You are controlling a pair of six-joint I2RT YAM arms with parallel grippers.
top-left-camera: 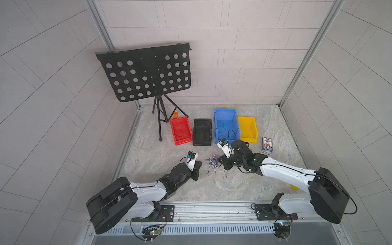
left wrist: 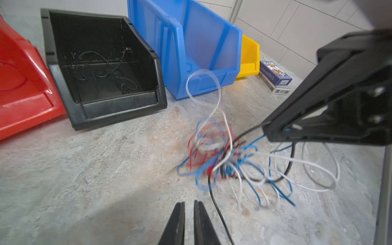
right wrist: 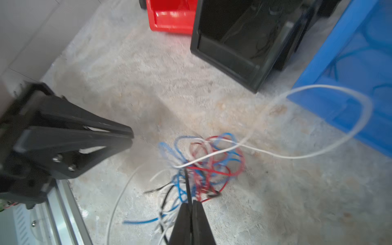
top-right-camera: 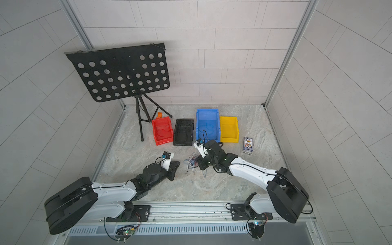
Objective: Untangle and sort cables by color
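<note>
A tangle of red, blue, white and black cables (left wrist: 220, 159) is over the middle of the floor, partly blurred in both wrist views. My right gripper is shut at the tangle's right side. A thin black cable (right wrist: 187, 183) runs from its fingertips into the bundle. A white loop (right wrist: 355, 98) arches high out of the tangle. To the left of the cables, my left gripper points toward them, a narrow empty gap between its fingers. One black strand (left wrist: 218, 208) trails past that gripper's right side without lying between its fingers.
Behind the cables stand a red bin (top-left-camera: 181, 131), a black bin (top-left-camera: 202, 132) holding dark cables, a blue bin (top-left-camera: 225, 124) with blue cable inside, and a yellow bin (top-left-camera: 248, 129). Small boxes (top-left-camera: 267, 145) lie at right. A music stand (top-left-camera: 151, 73) rises behind the red bin.
</note>
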